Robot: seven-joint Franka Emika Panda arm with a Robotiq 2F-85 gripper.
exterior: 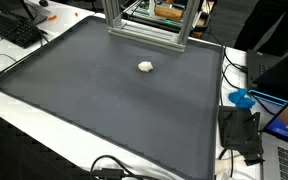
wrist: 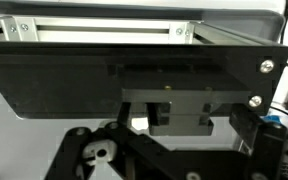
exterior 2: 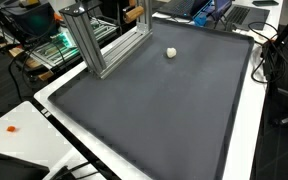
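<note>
A small cream-coloured lump (exterior: 145, 66) lies on the dark grey mat (exterior: 114, 95), close to the metal frame. The second exterior view shows the same lump (exterior 2: 171, 52) near the mat's far edge. In the wrist view my gripper stands open. A dark block (wrist: 179, 100) appears in front of a long black panel (wrist: 54, 92), in line with the space between the fingers; whether they touch it is unclear. Just below the panel, a little of the pale lump (wrist: 139, 123) shows. Neither exterior view clearly shows the gripper.
A metal frame (exterior: 149, 38) stands at the mat's far edge, its upper part cut off. A keyboard (exterior: 14, 28) is at the left. On the right are a blue item (exterior: 241, 98), a black pouch (exterior: 240, 132) and a laptop (exterior: 287, 130). Most of the mat is clear.
</note>
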